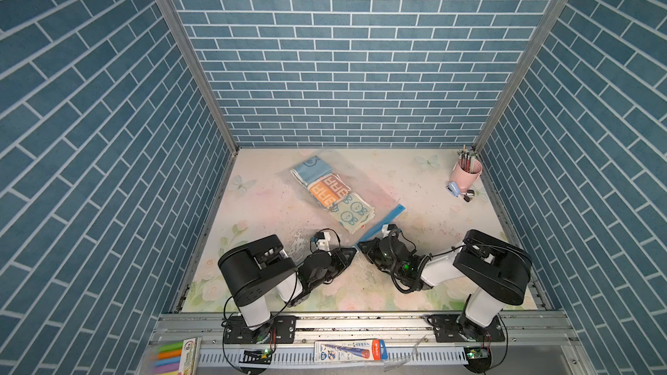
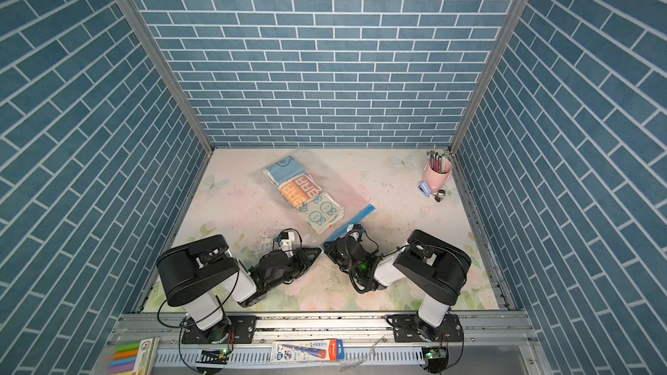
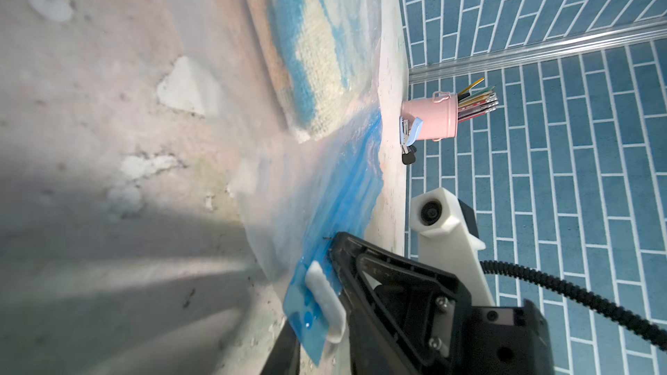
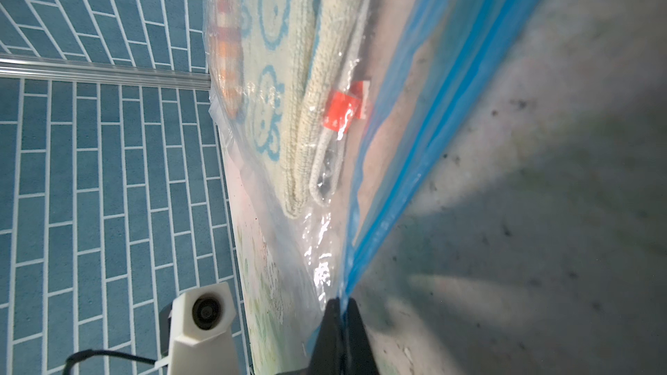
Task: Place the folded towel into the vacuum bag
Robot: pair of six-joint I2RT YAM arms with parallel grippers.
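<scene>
The folded towel (image 1: 330,191), with blue, orange and cream panels, lies inside the clear vacuum bag (image 4: 278,264) on the table. Its blue-edged mouth runs diagonally toward the front. In the right wrist view, my right gripper is shut on the blue strip (image 4: 396,215), which gathers between its fingertips. The left wrist view has the strip's end corner and a white slider (image 3: 325,302) just beyond my left gripper. Its fingers stand apart on either side of that corner; whether they touch it I cannot tell. The right gripper's black finger is against the strip beside the slider.
A pink cup (image 1: 466,172) of pens stands at the back right, with a light-blue clip and a small dark item by it. Brick-patterned walls bound the table. Its left edge is clear.
</scene>
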